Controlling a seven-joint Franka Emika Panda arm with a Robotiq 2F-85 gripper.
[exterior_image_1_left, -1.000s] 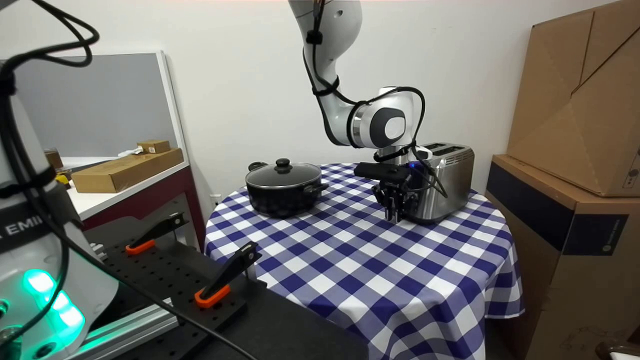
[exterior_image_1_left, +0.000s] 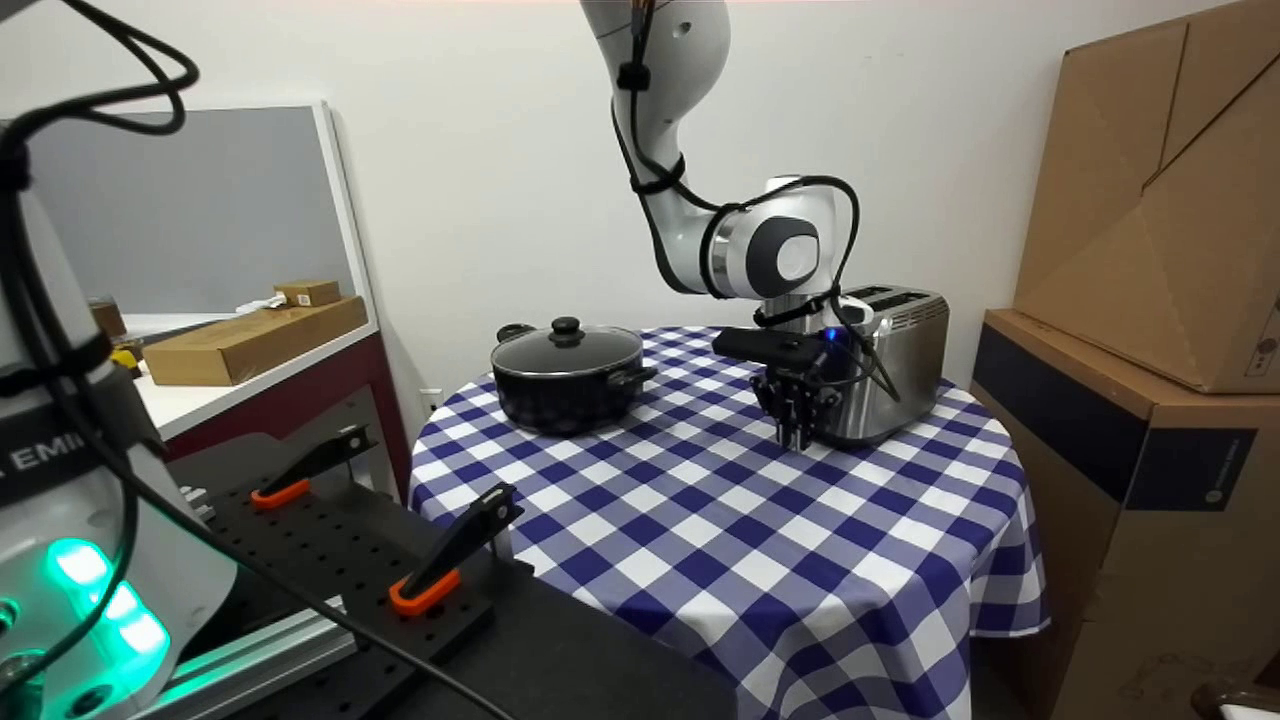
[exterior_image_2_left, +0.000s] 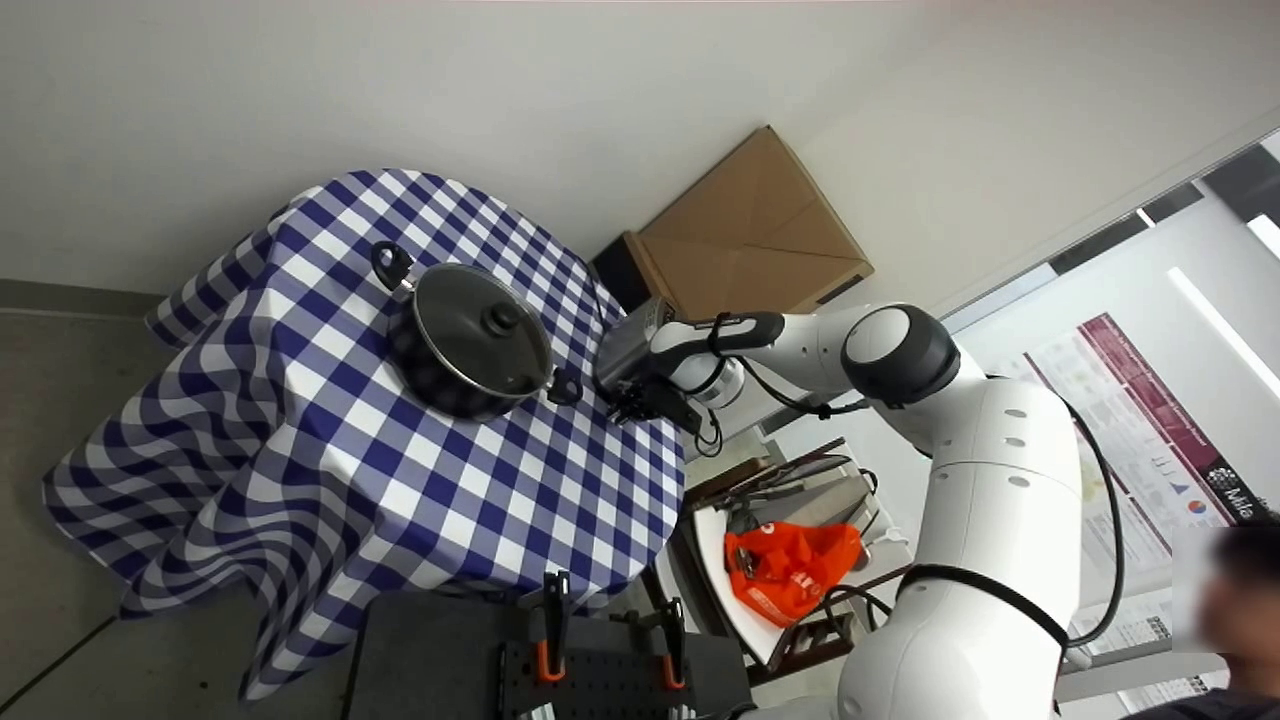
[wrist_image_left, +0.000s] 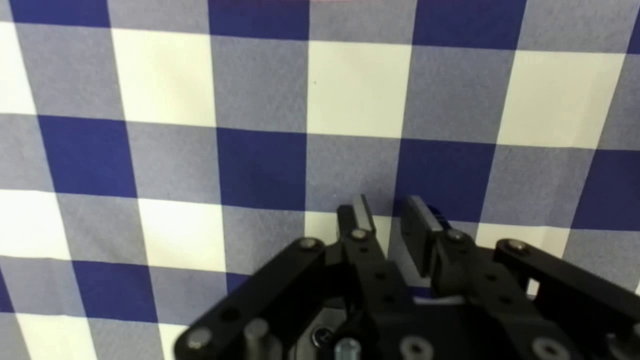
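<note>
Pointing down over the checked cloth, my gripper has a narrow gap between its fingers, and only blue-and-white fabric shows there. It is open and holds nothing. In exterior view 1 the gripper (exterior_image_1_left: 793, 438) is low over the table, in front of a silver toaster (exterior_image_1_left: 909, 360) on the right. A black pot (exterior_image_1_left: 564, 390) with a glass lid sits at the table's left side, well apart from the gripper. From exterior view 2 the pot (exterior_image_2_left: 450, 372) shows both handles, while the arm partly hides the toaster (exterior_image_2_left: 626, 348).
The checked tablecloth (exterior_image_1_left: 708, 528) is bare in the middle and front. Cardboard boxes (exterior_image_1_left: 1116, 504) stand just right of the table. Black clamps (exterior_image_1_left: 462, 546) with orange ends rise from the dark bench at front left.
My gripper has shifted slightly to the right in exterior view 1. The pot and toaster stay where they were.
</note>
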